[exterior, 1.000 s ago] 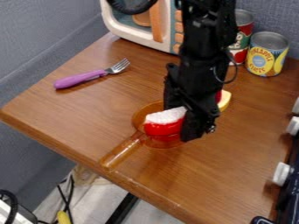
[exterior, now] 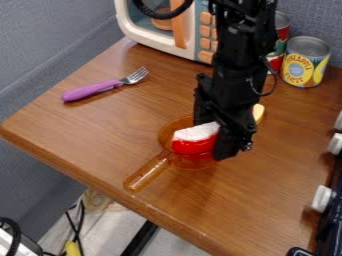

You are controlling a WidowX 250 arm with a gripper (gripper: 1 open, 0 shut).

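Note:
The black gripper [exterior: 222, 128] reaches down over a translucent orange pan [exterior: 147, 172] with its handle toward the front left. A red piece with a white top [exterior: 194, 144] sits in the pan between or just beside the fingers; whether they grip it is hard to tell. A pale yellow item [exterior: 258, 113] lies behind the gripper, partly hidden.
A fork with a purple handle [exterior: 94, 88] lies at the left. A toy microwave [exterior: 167, 30] and cans [exterior: 306, 62] stand at the back. A dark stove with white knobs [exterior: 327, 230] lines the right edge. The table's middle left is clear.
The gripper and the red piece have shifted slightly over the last second, the piece now a little further to the right in view. The pan has shifted slightly to the right too.

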